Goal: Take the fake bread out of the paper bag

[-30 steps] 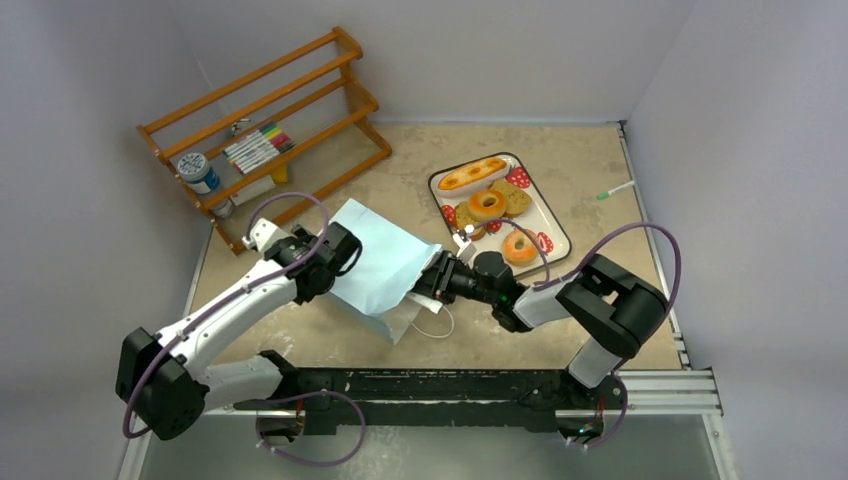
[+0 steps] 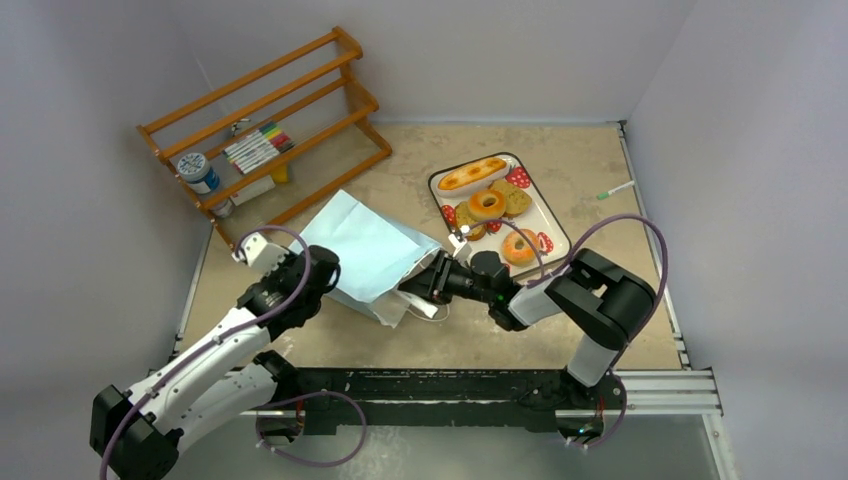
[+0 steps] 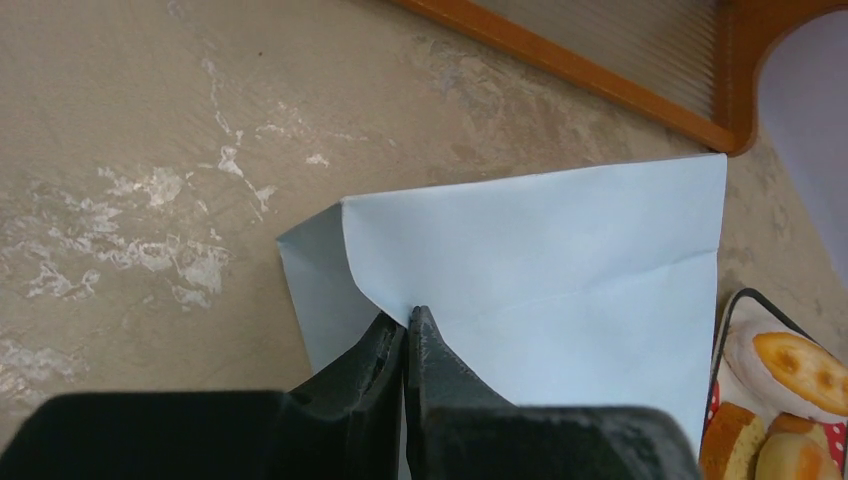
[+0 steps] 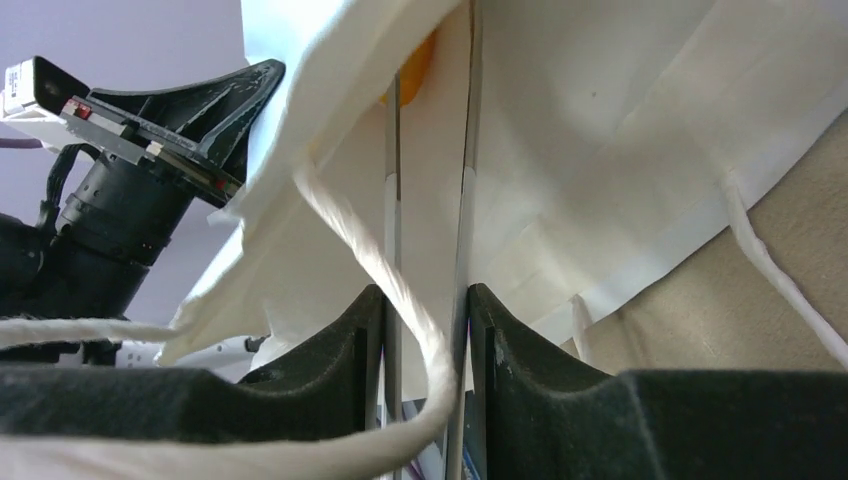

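Observation:
The pale blue paper bag (image 2: 365, 250) lies tilted in the middle of the table, mouth to the right. My left gripper is shut at the bag's upper sheet; whether paper is between its tips is unclear. My right gripper (image 2: 425, 285) reaches into the mouth. In the right wrist view the long metal tongs it holds stand a narrow gap apart inside the bag, with an orange piece of fake bread (image 4: 418, 70) at their far end, partly hidden by paper; whether it is held I cannot tell.
A tray (image 2: 548, 220) of fake bread sits at the back right. A wooden rack (image 2: 330, 130) with jars and markers stands at the back left. A pen (image 2: 615, 190) lies at the far right. The front left of the table is bare.
My left arm has shifted toward the front left over the bag. My right gripper has moved slightly within the bag's mouth, and the bag's opening has shifted a little.

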